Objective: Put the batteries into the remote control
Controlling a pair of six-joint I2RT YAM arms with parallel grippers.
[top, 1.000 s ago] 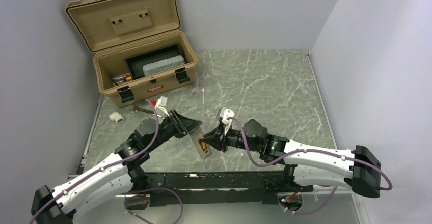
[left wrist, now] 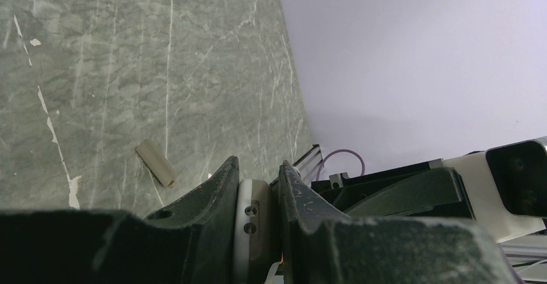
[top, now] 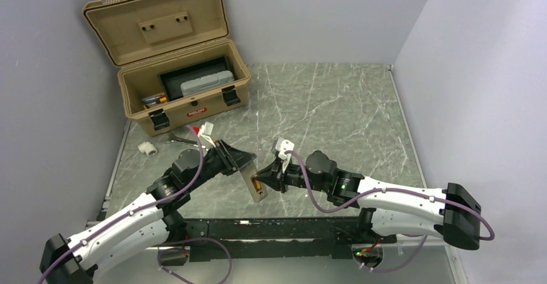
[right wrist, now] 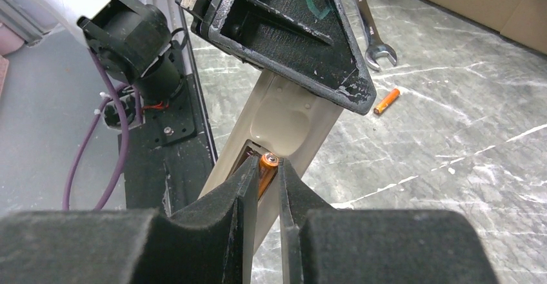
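Note:
My left gripper is shut on the grey remote control, held tilted with its battery compartment exposed toward my right gripper. In the right wrist view an orange battery is in the compartment, its top end raised between or just at the right fingertips, whose opening is narrow. A loose orange battery lies on the table. A flat grey-brown piece, probably the cover, lies on the table in the left wrist view.
The open tan toolbox stands at the back left. A wrench and a white object lie near it. The table's right half is clear.
My right gripper has shifted very slightly at the remote; otherwise the top view looks the same.

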